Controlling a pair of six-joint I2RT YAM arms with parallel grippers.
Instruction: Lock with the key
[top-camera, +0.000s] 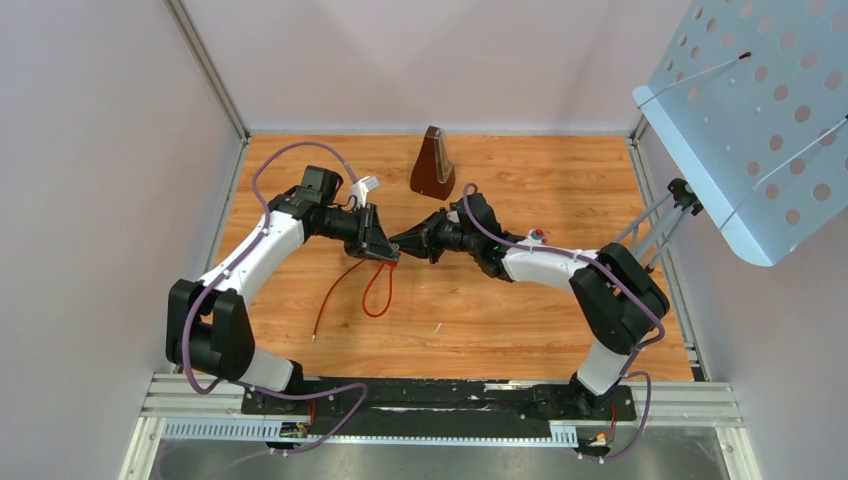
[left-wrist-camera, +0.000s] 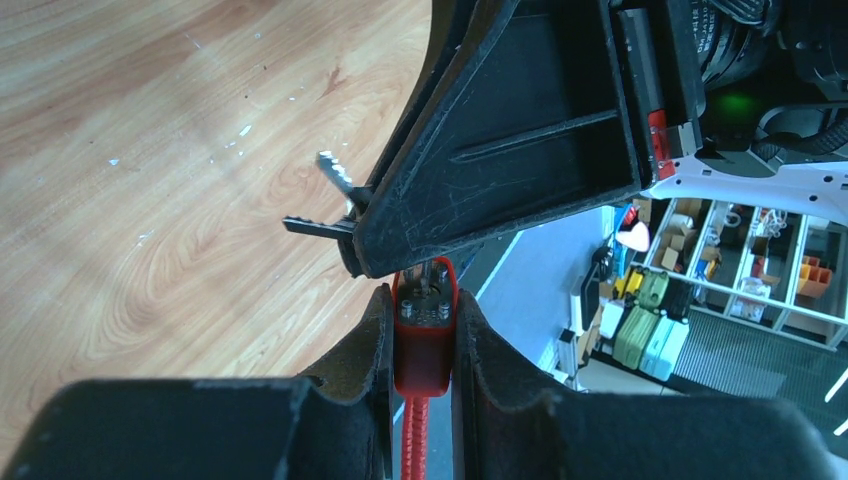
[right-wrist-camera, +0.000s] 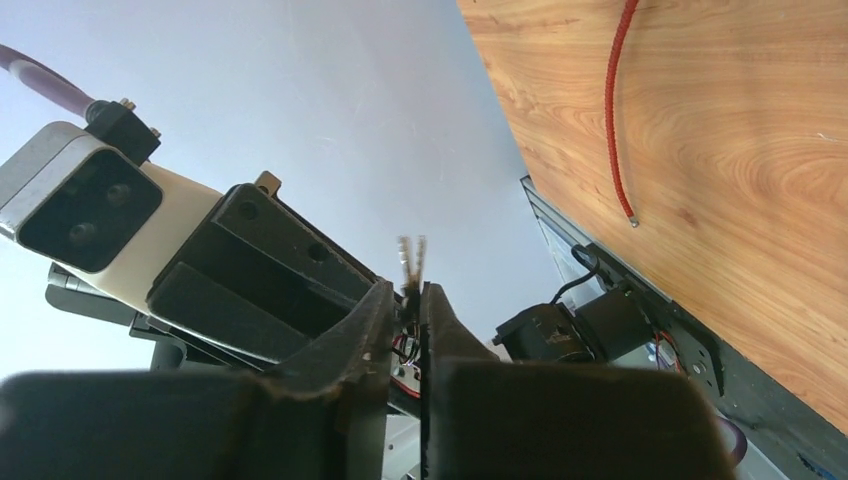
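Note:
In the left wrist view a red lock body (left-wrist-camera: 423, 358), with dark metal parts in its top and a red cable (left-wrist-camera: 414, 440) below, sits between the fingers of my left gripper, which is shut on it. Just above it is my right gripper, its fingers shut. Two thin toothed key blades (left-wrist-camera: 318, 228) stick out past its tip. The right wrist view shows the keys (right-wrist-camera: 411, 262), a little blurred, rising from those shut fingers. From the top, the left (top-camera: 385, 257) and right gripper (top-camera: 402, 243) meet tip to tip; how the keys stand against the lock is hidden there.
The red cable (top-camera: 378, 313) hangs in a loop, and a free metal-tipped end (right-wrist-camera: 632, 221) lies on the wooden table (top-camera: 500, 330). A brown metronome-like object (top-camera: 431, 168) stands at the back. The table's front middle is mostly clear.

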